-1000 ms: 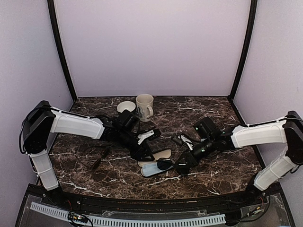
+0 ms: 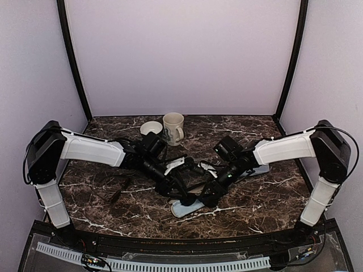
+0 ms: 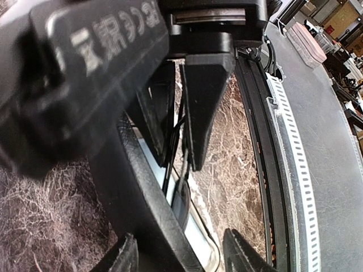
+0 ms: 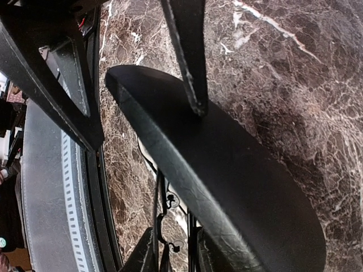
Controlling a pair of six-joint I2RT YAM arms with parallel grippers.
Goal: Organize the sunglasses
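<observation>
An open sunglasses case, with a pale blue cloth inside, lies near the front middle of the table. Its dark curved shell rises close between the two arms. My right gripper is shut on the thin dark frame of the sunglasses; their small nose pads show in the right wrist view, and a dark lens hangs over the case from above. My left gripper is part open, with the shell's edge between its fingers; whether they touch it I cannot tell. Both arms hide much of the case.
At the back stand a white mug and a small white dish. A thin dark object lies at left, and a pale blue item shows behind my right arm. The right front of the table is clear.
My right gripper has moved left, bringing the sunglasses along over the case, towards my left gripper. Less of the case's beige half shows from above. My left arm has hardly moved.
</observation>
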